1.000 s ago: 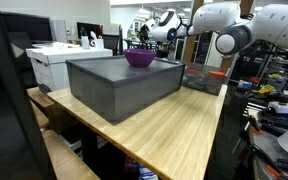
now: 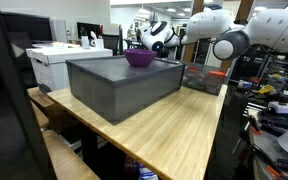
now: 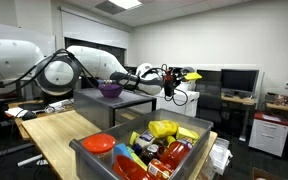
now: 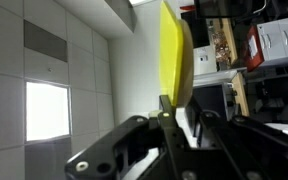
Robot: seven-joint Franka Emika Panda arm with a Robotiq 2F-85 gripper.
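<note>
A long yellow object (image 4: 171,55) juts out from my gripper in the wrist view, and the fingers are closed on its near end. In exterior view 2 the yellow object (image 3: 191,74) is held high, well above the bin, pointing right from the gripper (image 3: 172,73). The gripper (image 2: 141,37) is small in exterior view 1, above and behind the purple bowl (image 2: 140,58). That bowl stands on top of a long grey box (image 2: 109,90).
An open grey bin (image 3: 84,160) with several coloured toys and a red round lid (image 3: 99,143) stands in front in exterior view 2. The wooden table (image 2: 169,135) has a wide clear area. Monitors and desks stand farther back.
In exterior view 1 my arm's far end has come lower and a little left, toward the purple bowl. Bowl and box have not moved.
</note>
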